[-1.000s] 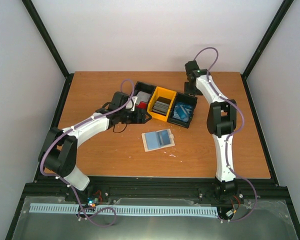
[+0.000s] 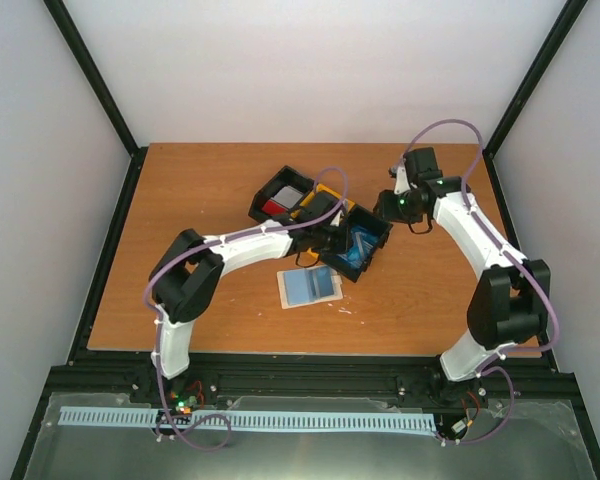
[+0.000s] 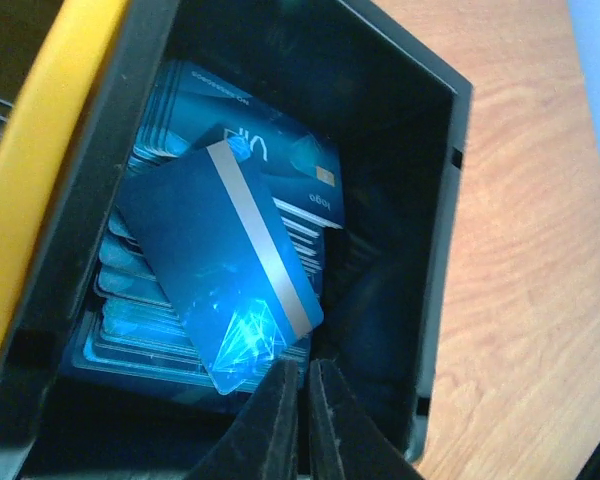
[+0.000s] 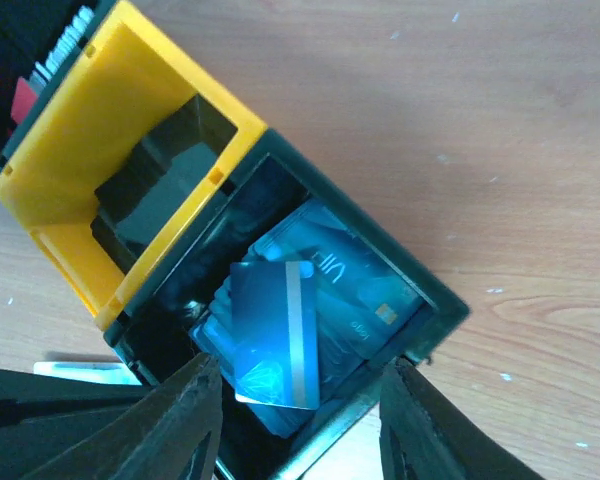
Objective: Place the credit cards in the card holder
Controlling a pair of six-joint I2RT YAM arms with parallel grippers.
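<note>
Blue cards lie heaped in the right-hand black bin (image 2: pixel 381 221). A loose blue card with a silver stripe (image 3: pixel 215 265) rests aslant on top of the heap. My left gripper is shut, pointing into this bin near the striped card's lower corner, with nothing visible between its fingers. At the bin's right side, my right gripper is part open. The striped card appears in the gap between its fingers in the right wrist view, but lies below, untouched. The blue-and-white card holder (image 2: pixel 298 287) lies flat on the table in front of the bins.
A yellow bin (image 4: pixel 195 225) adjoins the black bin, and another black bin (image 2: pixel 264 199) with red and white contents stands at the far left of the row. My left arm crosses over the bins. The table's left side and front right are clear.
My left gripper has moved right, across to the right-hand bin. There its fingers have just closed at the edge of the striped card and missed it. The right gripper has come forward and slightly right. The bin row has turned aslant, its right end nearer the front; the card holder has shifted slightly.
</note>
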